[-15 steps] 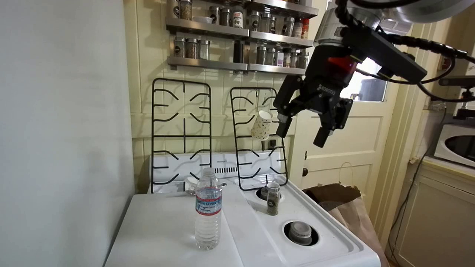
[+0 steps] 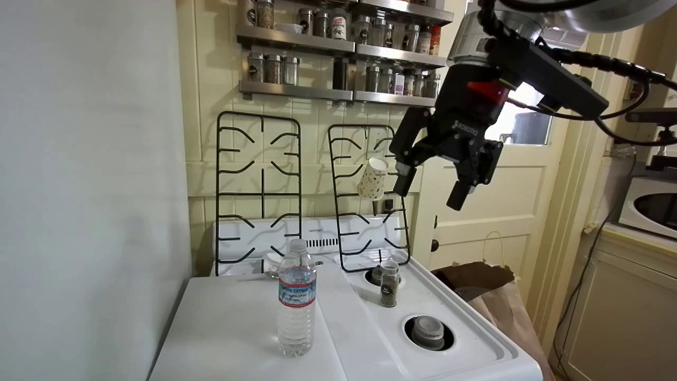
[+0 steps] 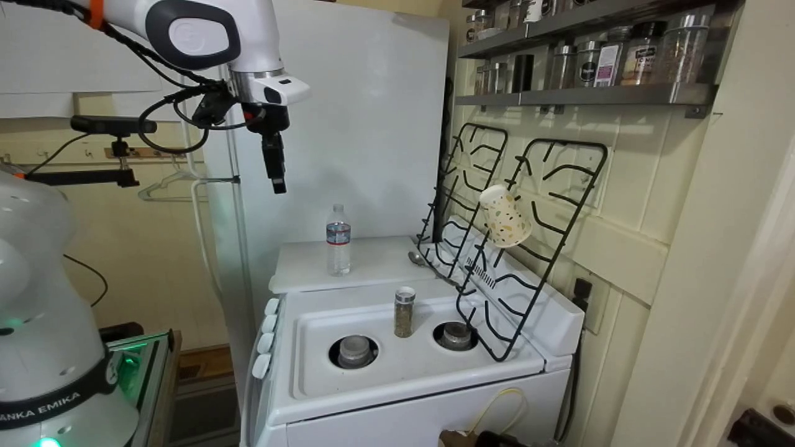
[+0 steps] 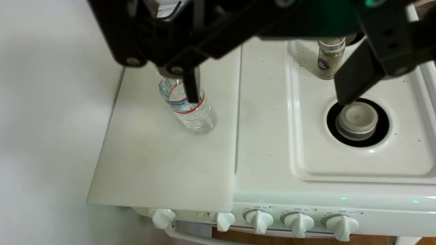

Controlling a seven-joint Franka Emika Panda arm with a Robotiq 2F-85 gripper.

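Observation:
My gripper (image 2: pixel 429 191) hangs open in the air, well above the stove, with nothing between its fingers. In the wrist view its two fingers stand wide apart, one partly covering a clear water bottle (image 4: pixel 198 116). That bottle (image 3: pixel 339 253) stands upright on the white board (image 3: pixel 298 277) over the left part of the stove. A small spice jar (image 2: pixel 390 289) is upright on the bare stovetop between two burners. A patterned paper cup (image 2: pixel 372 180) hangs tilted on the right-hand black grate (image 3: pixel 570 231).
Another black grate (image 2: pixel 217 190) leans against the back wall. Metal shelves (image 2: pixel 298 91) with several spice jars run above. A refrigerator side (image 3: pixel 358 112) borders the board. Stove knobs (image 4: pixel 260 222) line the front edge. A paper bag (image 2: pixel 508 311) stands at the stove's right.

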